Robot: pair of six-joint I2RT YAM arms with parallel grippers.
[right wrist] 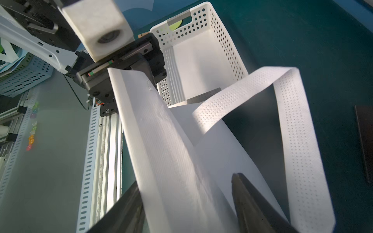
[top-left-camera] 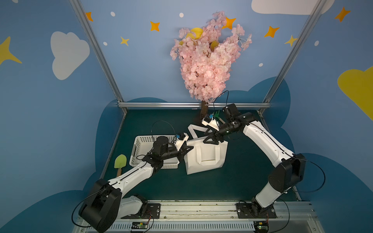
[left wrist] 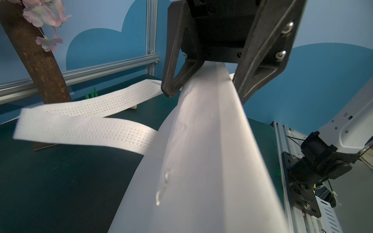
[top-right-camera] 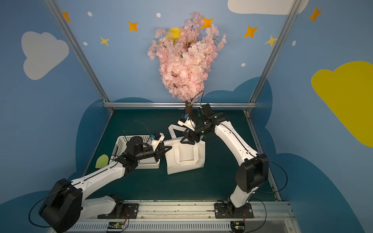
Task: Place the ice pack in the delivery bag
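Note:
The white delivery bag (top-left-camera: 211,157) stands upright in mid-table, one handle (right wrist: 299,147) loose at the back, the other hanging down its front. My left gripper (top-left-camera: 189,148) is shut on the bag's left upper corner, and the rim (left wrist: 211,116) runs up between my right gripper's fingers in the left wrist view. Over the bag's top edge, my right gripper (top-left-camera: 211,140) is open, its blurred fingers (right wrist: 252,205) to either side of the bag's front top edge without closing on it. No ice pack can be made out clearly; a grey edge (right wrist: 204,96) shows in the white basket (right wrist: 229,42), too little to identify.
Left of the bag the basket is partly hidden by my left arm. A green trowel (top-left-camera: 120,161) lies beyond it at the far left. Behind the bag rises the blossom tree's trunk (top-left-camera: 204,108). Table to the bag's right is clear.

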